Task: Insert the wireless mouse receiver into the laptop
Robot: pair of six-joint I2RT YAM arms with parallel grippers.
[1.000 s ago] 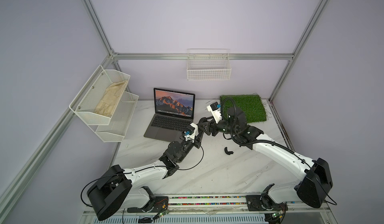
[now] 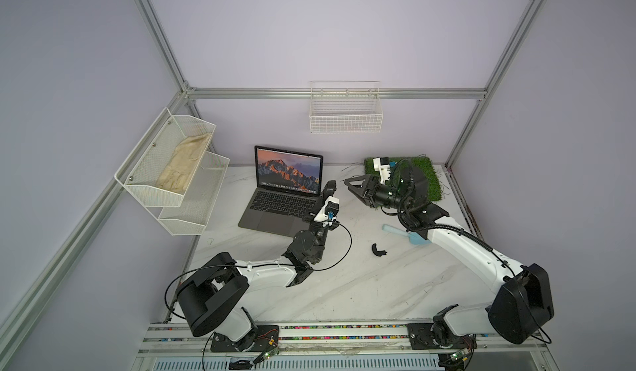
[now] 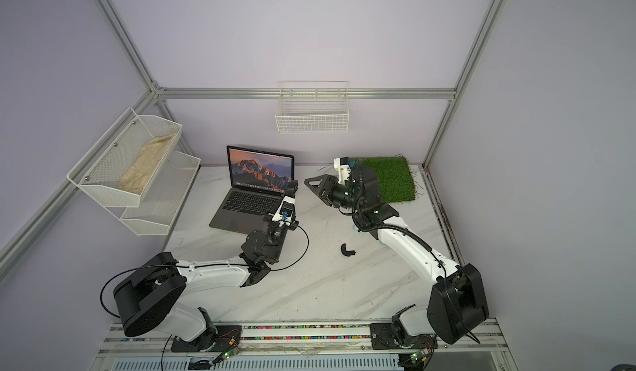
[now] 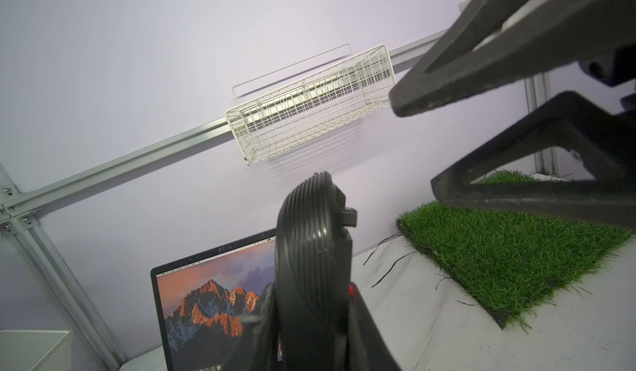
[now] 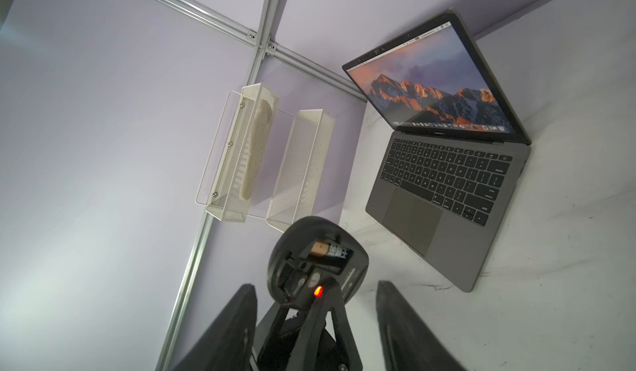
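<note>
In the left wrist view my left gripper is shut on a black mouse (image 4: 311, 251), held up on end near the laptop's right side. The right wrist view shows the mouse's underside, its compartment open with an orange-ended battery (image 5: 320, 248) inside. A small dark block (image 4: 349, 216) juts from the mouse's edge; I cannot tell whether it is the receiver. My right gripper stands open to the right of the mouse, apart from it, nothing visible between its fingers. The grey laptop (image 5: 410, 215) is open on the table, its right side edge (image 5: 498, 228) bare and facing free table.
A small curved black piece (image 2: 378, 250) lies on the table at front right. A light-blue item (image 2: 417, 238) is partly under the right arm. Green turf (image 3: 395, 179) fills the back right. Wire baskets (image 2: 345, 116) hang on the walls. The front of the table is otherwise clear.
My right gripper has let go of contact near the mouse, opened and drawn back up and right. The left gripper has moved slightly right and away from the front, turning the mouse more upright.
</note>
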